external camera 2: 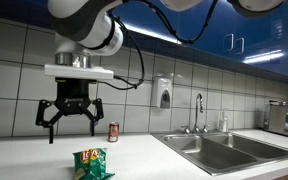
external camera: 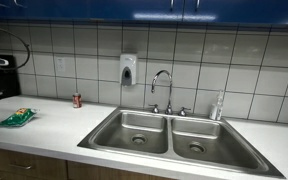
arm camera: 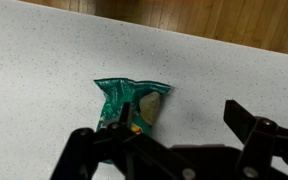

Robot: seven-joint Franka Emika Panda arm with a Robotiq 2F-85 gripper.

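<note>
A green snack bag (arm camera: 124, 102) lies on the white counter, partly hidden by the gripper in the wrist view; in the second exterior view the bag (external camera 2: 91, 163) is below and just right of my gripper (external camera 2: 69, 134). The fingers stand wide open above the counter, with nothing between them. From the wrist, my gripper covers the bag's lower part with its left side. A red can (external camera 2: 113, 132) stands upright farther back on the counter, and the same can (external camera: 77, 100) shows near the tiled wall.
A double steel sink (external camera: 174, 137) with a faucet (external camera: 162, 88) is set into the counter. Behind it stands a clear bottle (external camera: 217, 106); a soap dispenser (external camera: 129, 69) hangs on the wall. Blue cabinets (external camera: 209, 10) run overhead. Counter around the bag is clear.
</note>
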